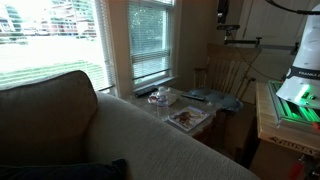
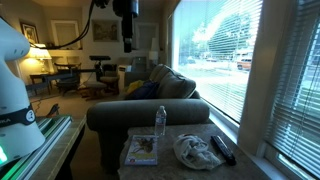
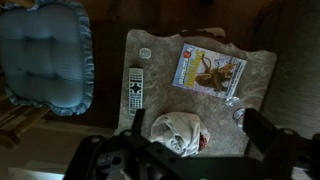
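Note:
High above a small stone-topped table (image 3: 160, 60), my gripper hangs with its dark fingers spread wide and nothing between them. In exterior view 2 the gripper (image 2: 127, 38) is well above the tabletop. A magazine (image 3: 208, 70) with a picture cover lies flat, beside a light-buttoned remote (image 3: 135, 90). A crumpled white cloth (image 3: 178, 133) shows below them, partly near the gripper's dark body; whether anything is under it cannot be seen. A clear bottle (image 2: 160, 121) stands upright behind the magazine (image 2: 142, 150) in exterior view 2.
A grey sofa (image 2: 165, 112) borders the table on one side, and window blinds (image 2: 222, 70) rise along another. Near the remote's side is a chair with a blue cushion (image 3: 45, 55). The air between gripper and table looks clear.

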